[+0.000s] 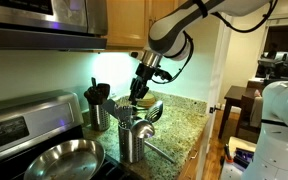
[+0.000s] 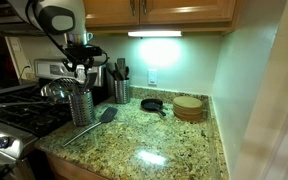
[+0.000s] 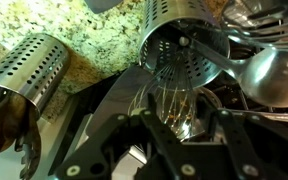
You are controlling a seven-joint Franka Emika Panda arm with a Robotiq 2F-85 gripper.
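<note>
A perforated metal canister (image 1: 132, 146) holding several utensils stands on the counter beside the stove. My gripper (image 1: 136, 98) points down over it, at the tops of the utensils. Seen in the wrist view, a wire whisk (image 3: 171, 78) stands in the canister (image 3: 168, 14), its wires reaching up towards my gripper. The fingers are apart, with the whisk's wires in the gap; whether they touch is unclear. A steel ladle (image 3: 268, 78) and a broad flat metal blade (image 3: 124, 100) lie to either side of the whisk.
A second perforated canister (image 2: 122, 91) with dark utensils stands near the back wall. A spatula (image 2: 106, 116) lies on the counter, and a pan (image 1: 64, 162) rests on the stove. Farther right are a small black skillet (image 2: 152, 104) and a round tan stack (image 2: 188, 106); the front counter is clear.
</note>
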